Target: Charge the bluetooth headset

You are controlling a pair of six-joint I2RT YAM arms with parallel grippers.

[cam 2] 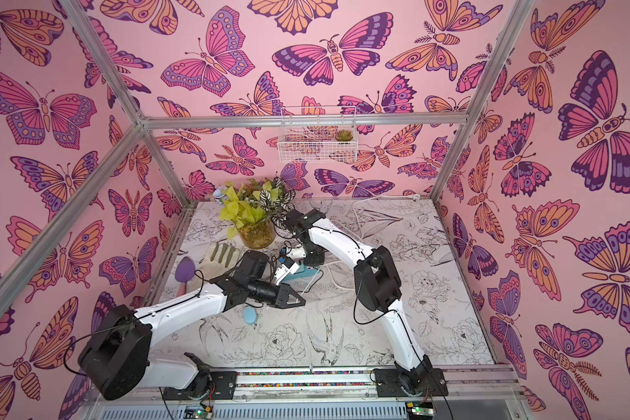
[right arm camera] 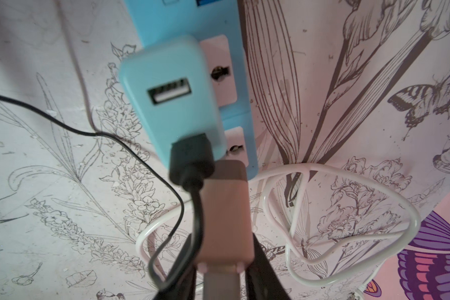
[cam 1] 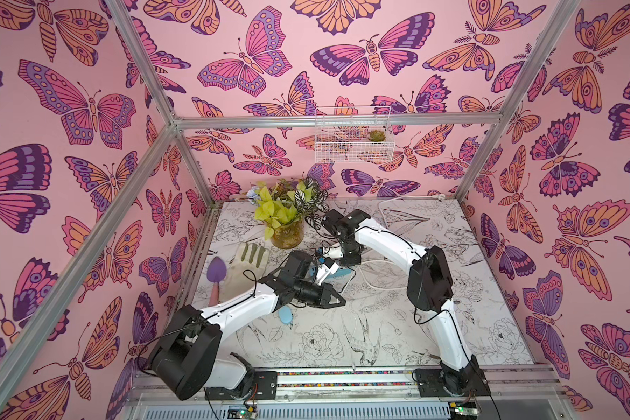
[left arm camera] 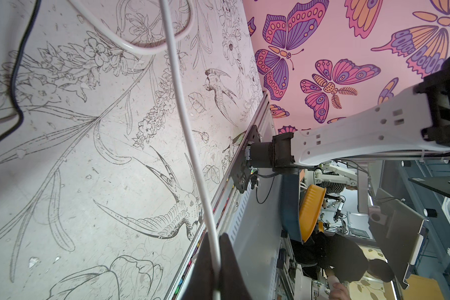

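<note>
In the right wrist view a light blue USB charger sits on the blue power strip, a black cable plug in it. My right gripper is shut on a pale pink block beside that plug, partly behind the cable. My left gripper is shut on a thin white cable, which runs up across its view. A small light blue oval item lies on the table below the left gripper.
A potted plant stands at the back left, a purple spatula at the left. Loose white cable loops lie around the strip. The front and right of the table are fairly clear.
</note>
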